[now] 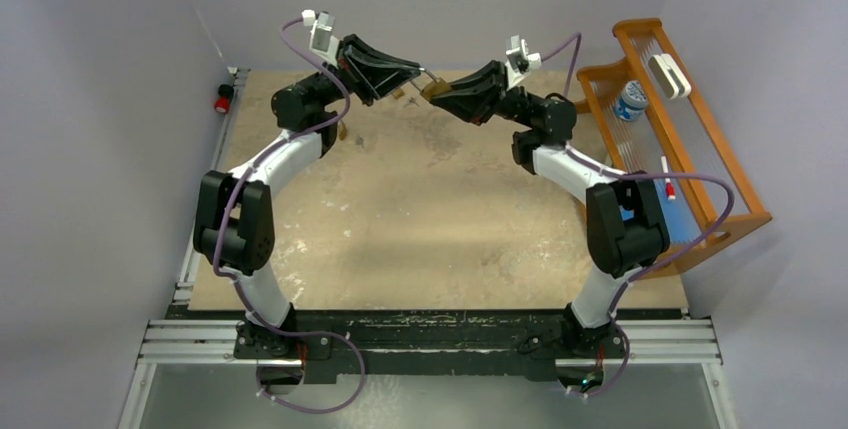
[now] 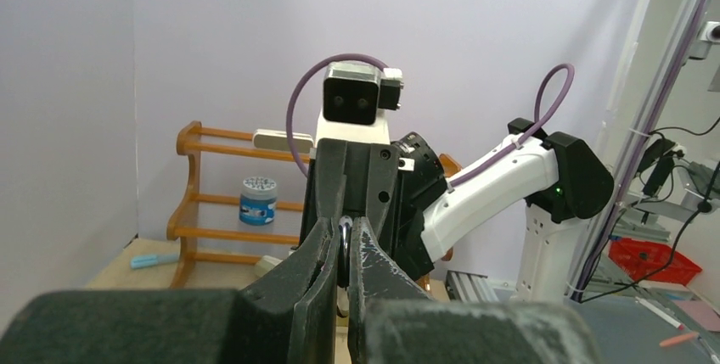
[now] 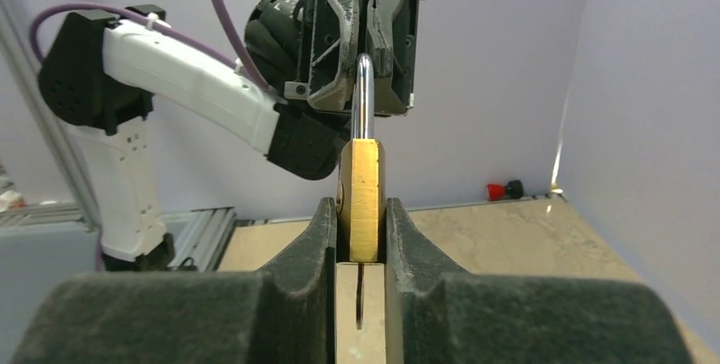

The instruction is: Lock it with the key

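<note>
A brass padlock (image 3: pixel 365 203) hangs in the air between both arms, its silver shackle (image 3: pixel 363 97) pointing toward the left arm. My left gripper (image 1: pixel 418 71) is shut on the shackle. From the other side, my right gripper (image 1: pixel 436 93) has closed around the brass body. In the right wrist view, a thin dark piece (image 3: pixel 359 296), likely the key seen edge-on, sticks out from the body between the right fingers. The left wrist view shows the shackle (image 2: pixel 345 249) between the left fingers. Whether the shackle is locked cannot be told.
A wooden rack (image 1: pixel 655 124) with a blue tub (image 1: pixel 630 101) stands at the right. Small brass-coloured items (image 1: pixel 397 93) lie on the table near the left arm. A red-and-black object (image 1: pixel 223 99) sits at the left edge. The middle of the table is clear.
</note>
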